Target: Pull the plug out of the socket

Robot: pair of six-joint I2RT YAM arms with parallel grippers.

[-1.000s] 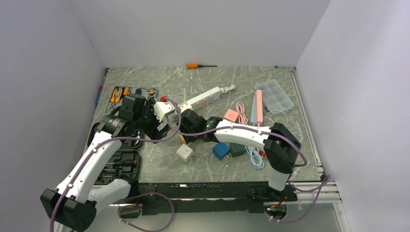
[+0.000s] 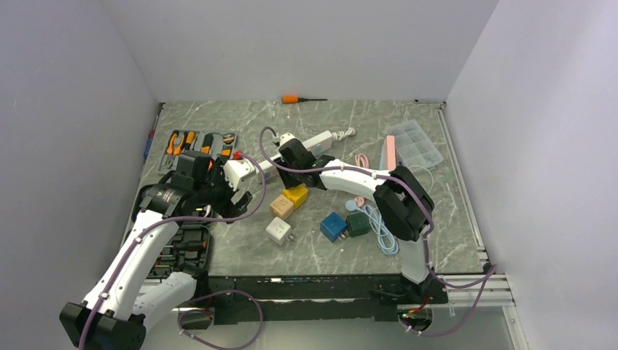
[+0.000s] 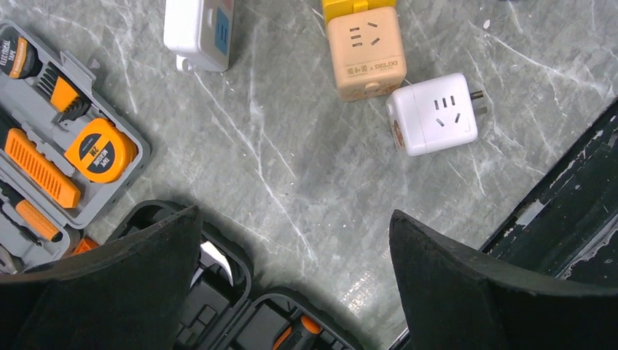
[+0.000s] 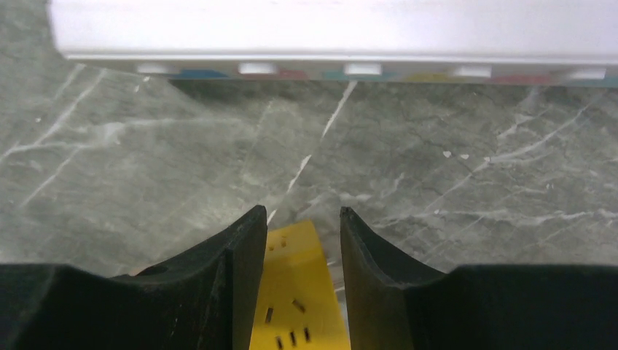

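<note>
The yellow plug [image 2: 295,195] and the peach socket [image 2: 282,207] lie on the marble table, set end to end. In the left wrist view the yellow plug [image 3: 350,7] meets the upper end of the peach socket [image 3: 368,55]. My left gripper [image 2: 242,203] is open over the table left of them; its fingers [image 3: 444,270] stand wide apart, empty. My right gripper [image 2: 286,181] is just behind the yellow plug. Its fingers [image 4: 244,248] stand a short way apart, with the yellow plug [image 4: 295,284] seen in the gap and a strip of table beside it. Whether they touch it is unclear.
A white power strip [image 4: 313,29] lies behind the plug. In front lie a white adapter [image 2: 279,231], a blue one [image 2: 333,227] and a green one [image 2: 358,224]. Toolboxes [image 2: 182,248] stand at left, a clear organizer [image 2: 415,142] at right.
My right gripper, earlier covering the yellow plug, has drawn back towards the power strip, leaving the plug visible. The left gripper has shifted slightly left and forward.
</note>
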